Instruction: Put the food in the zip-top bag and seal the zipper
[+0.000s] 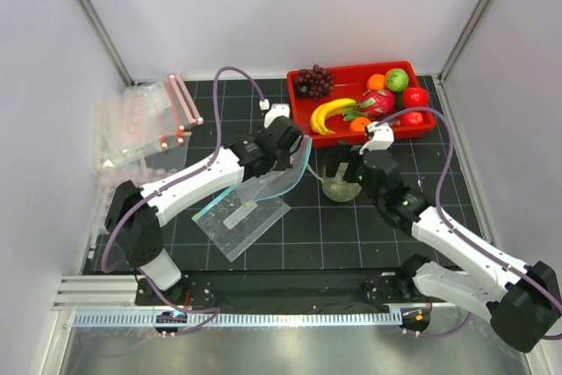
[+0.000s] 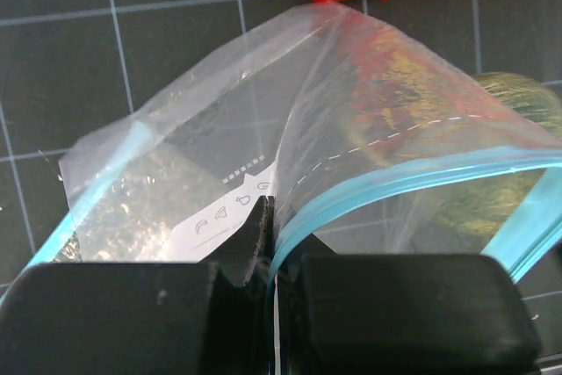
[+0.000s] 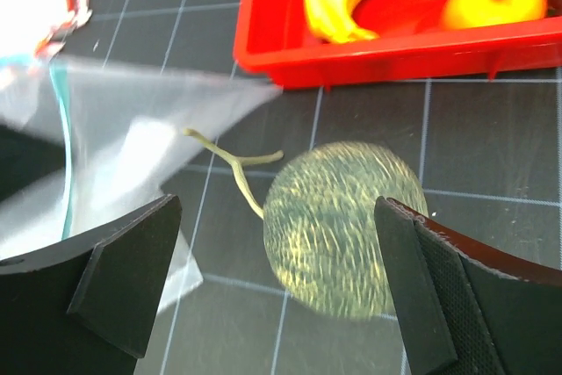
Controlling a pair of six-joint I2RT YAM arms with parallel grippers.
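The clear zip top bag [image 1: 297, 175] has a light blue zip edge [image 2: 386, 180], and my left gripper is shut on that edge. Its film stands raised in folds. A round green netted melon [image 3: 342, 227] with a forked stem [image 3: 235, 162] lies on the dark mat, right of the bag in the top view. My right gripper is open, with the melon showing beyond and between its fingers in the right wrist view. Nothing is gripped there. Part of the melon [image 1: 340, 189] is covered by the right gripper in the top view.
A red tray [image 1: 349, 79] of fruit, with bananas [image 1: 330, 114] and grapes [image 1: 313, 82], stands behind both grippers. Flat clear plastic with a white label [image 1: 239, 215] lies front left. More clear bags [image 1: 140, 133] lie at the far left. The mat's front middle is bare.
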